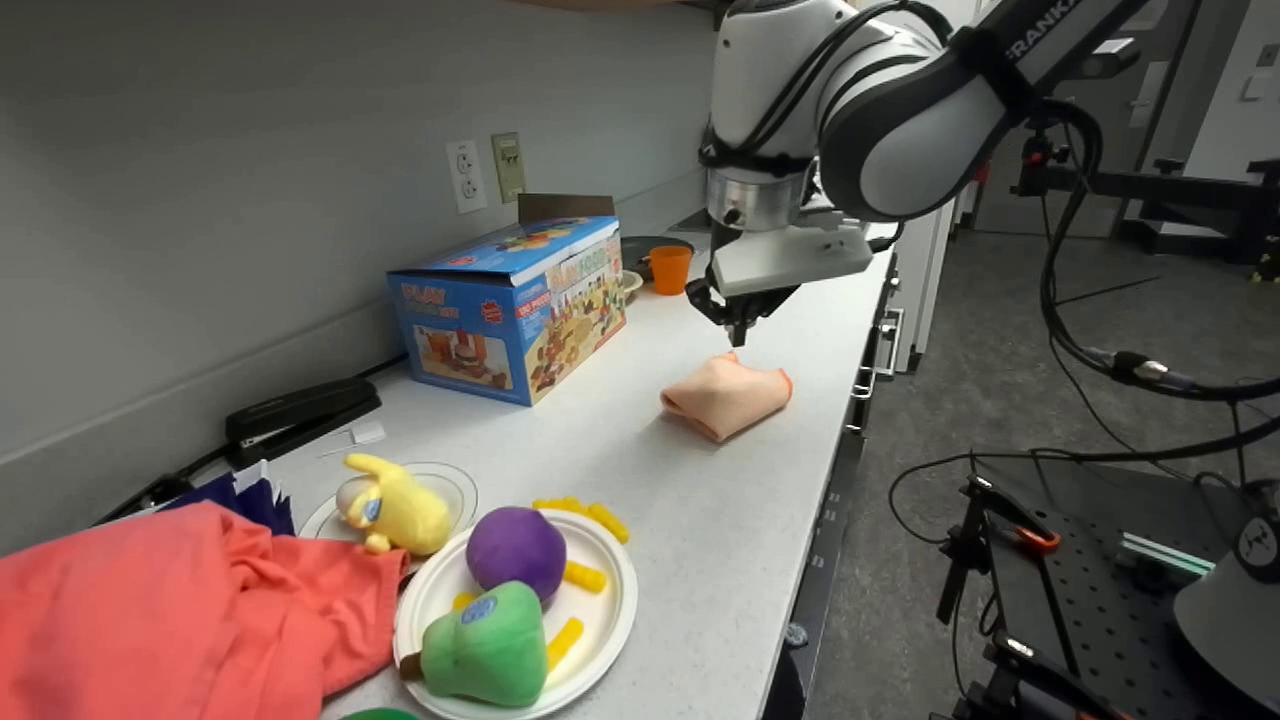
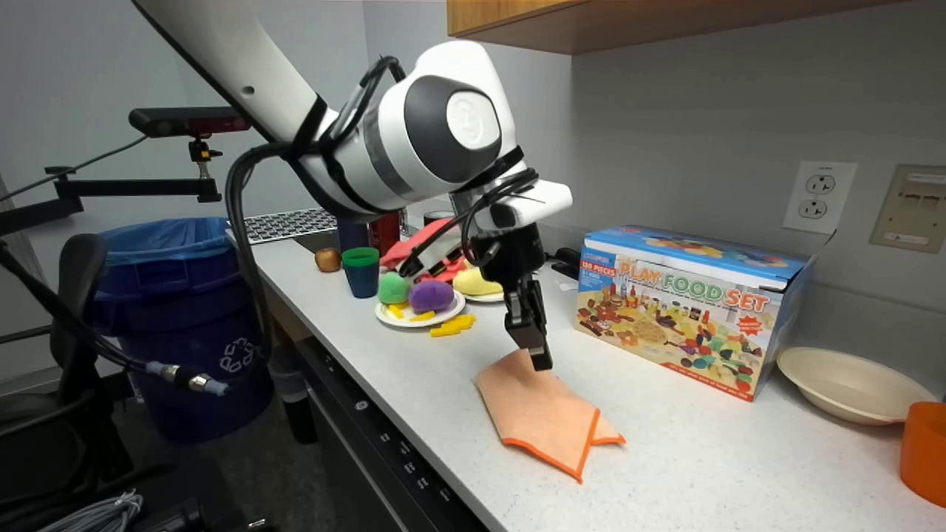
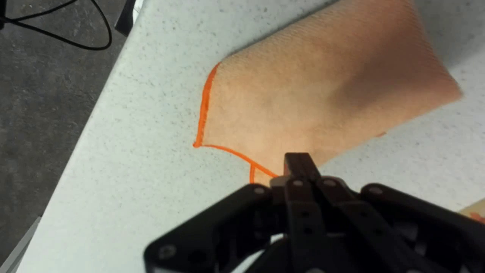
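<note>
A folded peach cloth (image 1: 728,398) with orange stitched edges lies on the white counter, its near fold lifted slightly off the surface. The exterior view from the other side shows the cloth (image 2: 541,409) flat, with loose corners pointing toward the camera. My gripper (image 1: 737,338) hovers just above it, clear of the fabric. In the wrist view the gripper has its two fingers pressed together, nothing between them, and the whole cloth (image 3: 313,91) spreads out beneath and ahead of them.
A blue play food box (image 1: 516,306) stands against the wall, with an orange cup (image 1: 669,270) beyond it. Toy food fills a white plate (image 1: 618,612) beside a red cloth (image 1: 180,612). Bare counter surrounds the peach cloth; the counter edge runs along one side.
</note>
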